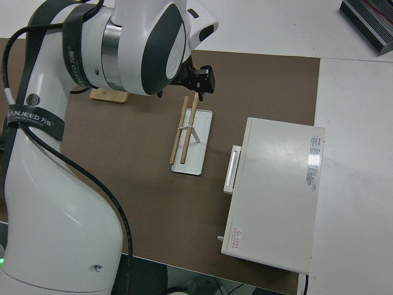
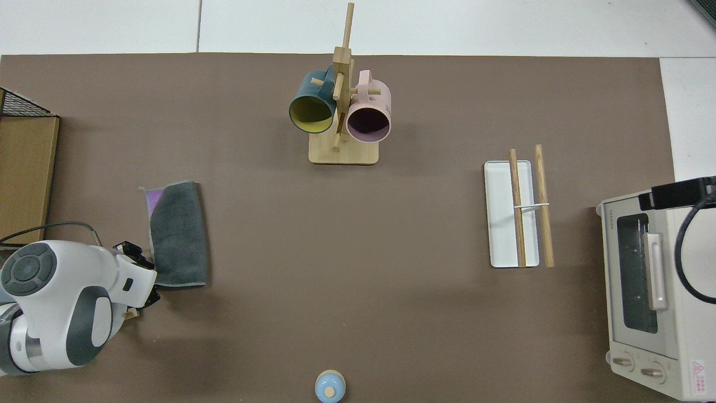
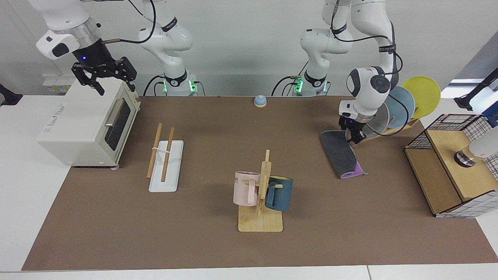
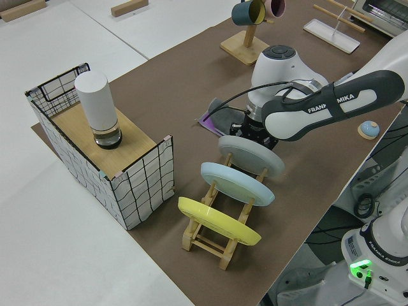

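My left gripper (image 3: 352, 132) hangs low at the left side of the mat, touching the near end of a grey cloth with a purple corner (image 2: 178, 235), beside a wooden rack of grey, blue and yellow plates (image 4: 220, 223); whether it is open or shut is hidden. My right gripper (image 3: 105, 81) is raised over the white oven (image 3: 88, 126); its fingers' state is unclear. A wooden tree (image 2: 342, 144) holds a blue mug (image 2: 307, 107) and a pink mug (image 2: 376, 107).
A white stand with two wooden rods (image 2: 500, 215) lies left of the oven in the top view. A wire-sided wooden shelf (image 2: 23, 181) stands at the left edge, with a white cylinder (image 4: 95, 102) on it. A small blue domed object (image 2: 330, 389) lies near the front. The middle is clear.
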